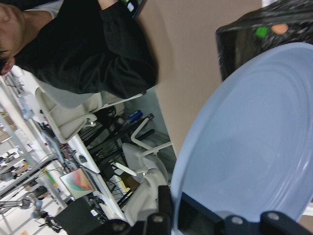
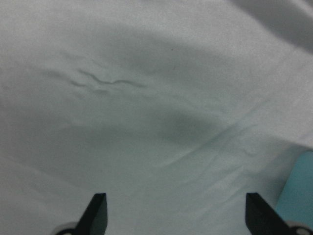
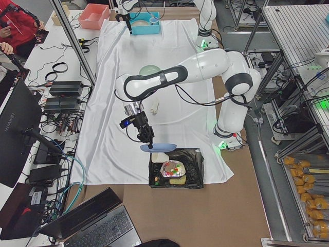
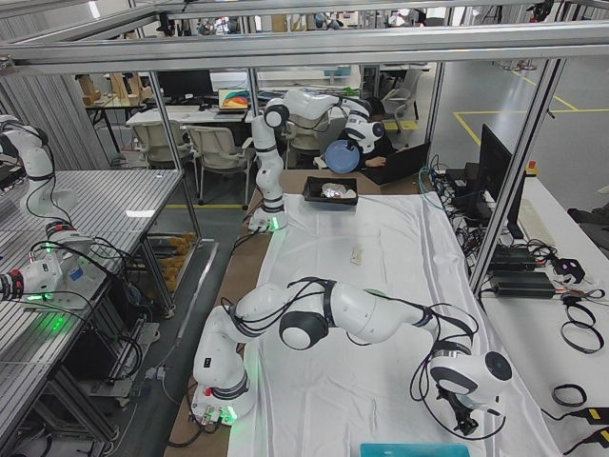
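A blue plate (image 1: 249,137) is held by its rim in my left gripper (image 3: 150,144); the camera right view shows the plate (image 4: 342,157) tilted up above the black-lined bin (image 3: 192,172). The bin holds a crumpled colourful wrapper (image 3: 172,168) and some other small items. My right gripper stands open over the white cloth (image 2: 161,98), nothing between its fingers, beside a teal container (image 2: 293,191) at the edge of the right wrist view.
A green plate (image 3: 150,69) and a pale small object (image 3: 155,107) lie on the cloth. A laptop (image 3: 110,226) and a person (image 1: 93,58) are just beyond the bin. The cloth's middle is mostly clear.
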